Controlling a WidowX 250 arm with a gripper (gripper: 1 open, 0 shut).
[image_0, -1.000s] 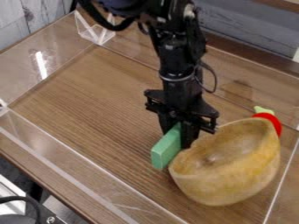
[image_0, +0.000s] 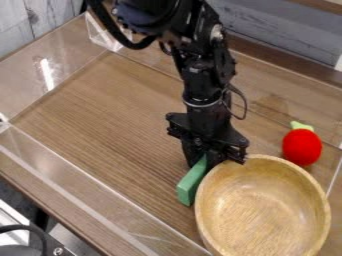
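My black gripper (image_0: 211, 150) is low over the wooden tabletop, right at the upper end of a green elongated block (image_0: 190, 184), with its fingers shut on it; the fingertips are partly hidden. The block lies alongside the left rim of a pale wooden bowl (image_0: 263, 211), which stands upright at the lower right.
A red tomato-like item (image_0: 302, 148) with a green top is beside the bowl at the back right. The left and middle of the tabletop (image_0: 94, 120) are clear. A black cable (image_0: 27, 230) shows at the bottom left corner.
The bowl has gone from tilted to upright, uncovering more of the red item. The gripper and green block have shifted slightly, staying beside the bowl.
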